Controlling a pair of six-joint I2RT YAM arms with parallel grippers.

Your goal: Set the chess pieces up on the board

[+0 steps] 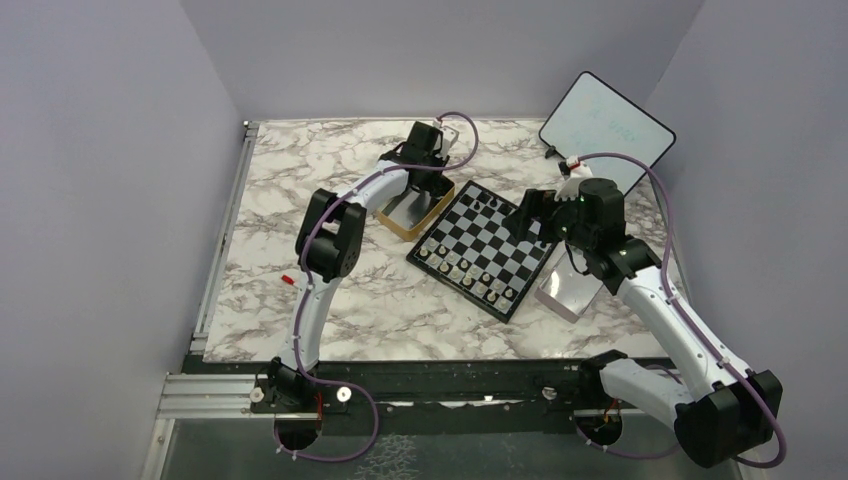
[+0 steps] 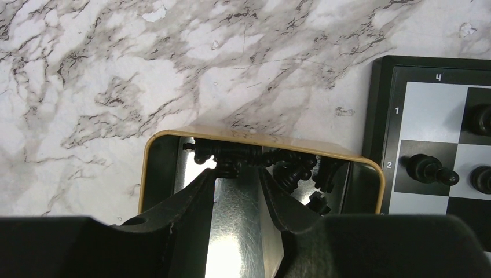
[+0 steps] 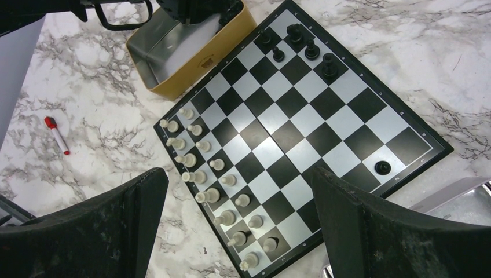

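Note:
The chessboard (image 3: 255,134) lies diagonally on the marble table. White pieces (image 3: 211,196) fill two rows along one side. Opposite them stand several black pieces (image 3: 329,66) near one corner, and a lone black piece (image 3: 382,167) is near another corner. Loose black pieces (image 2: 243,152) lie heaped along one wall of the tan-rimmed box (image 2: 379,174) in the left wrist view. Over that box is my left gripper, part open, its fingertips close to a black piece; whether they touch it I cannot tell. My right gripper hangs open above the board, nothing between its fingers.
A second, metal box (image 1: 570,292) stands right of the board, partly under the right arm. The whiteboard (image 1: 607,130) is at the back right. A red-capped marker (image 3: 57,135) lies on the left, with bare table around it.

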